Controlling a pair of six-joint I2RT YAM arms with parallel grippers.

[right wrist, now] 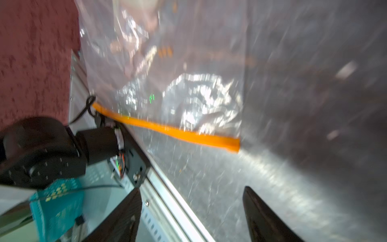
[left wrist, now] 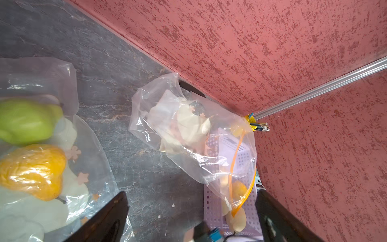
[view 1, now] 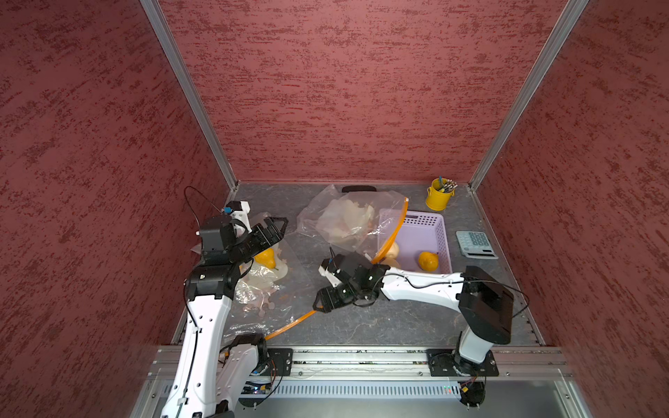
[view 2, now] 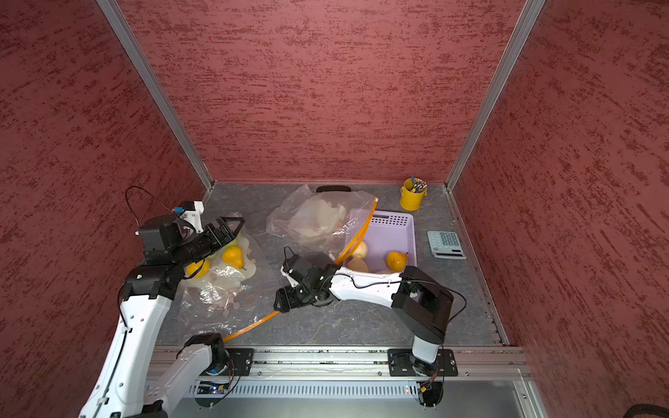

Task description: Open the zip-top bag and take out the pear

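A clear zip top bag [view 2: 216, 299] with an orange strip [right wrist: 189, 135] along its mouth lies flat at the left of the table. Inside it are two yellow fruits [left wrist: 36, 169] and a green one [left wrist: 28, 121]. In the top left view my left gripper [view 1: 282, 226] hovers over the bag, partly hiding the fruit; its fingers are spread with nothing between them. Near the right end of the orange strip is my right gripper [view 1: 322, 306], its fingers apart in the right wrist view and nothing between them. Whether the bag's mouth is parted cannot be told.
A second clear bag [view 1: 348, 216], empty of fruit, lies at the back centre, its orange edge over a lilac basket [view 1: 446, 240] holding a yellow fruit [view 1: 428, 261] and pale ones. Yellow bucket [view 1: 437, 200] and calculator [view 1: 476, 244] stand at right. The front centre is bare.
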